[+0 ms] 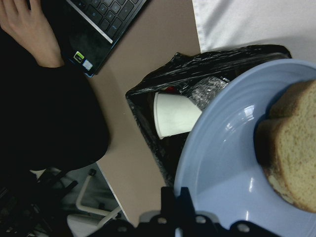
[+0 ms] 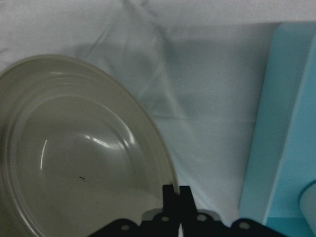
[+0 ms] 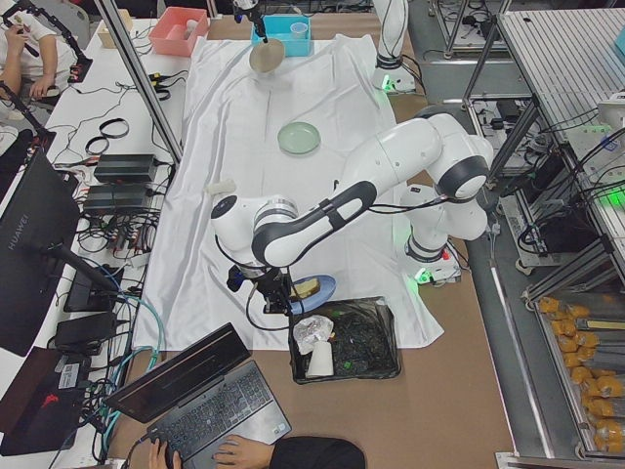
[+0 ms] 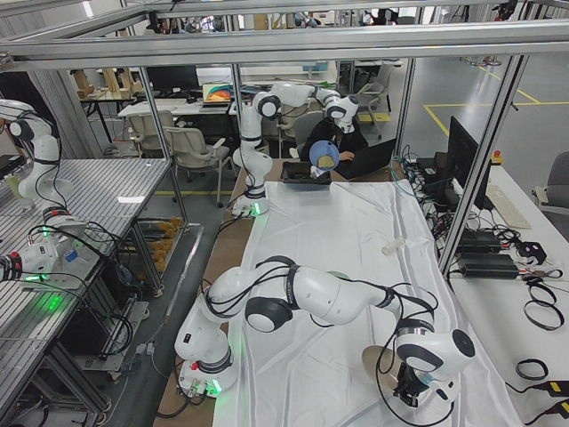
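My left gripper is shut on the rim of a blue plate [image 1: 222,168] that carries slices of bread [image 1: 291,153]. It holds the plate above a black-lined bin [image 3: 366,342], in which lie a white paper cup [image 1: 175,113] and crumpled foil [image 1: 210,89]. My right gripper is shut on the rim of a beige plate [image 2: 79,143], beside a light blue bin [image 2: 266,138] at the far end of the cloth. A green plate [image 3: 299,138] rests mid-cloth.
A person with a laptop [image 3: 210,401] sits right beside the black bin. A small pale object [image 3: 221,187] lies on the cloth near its left side. The cloth's middle is mostly clear.
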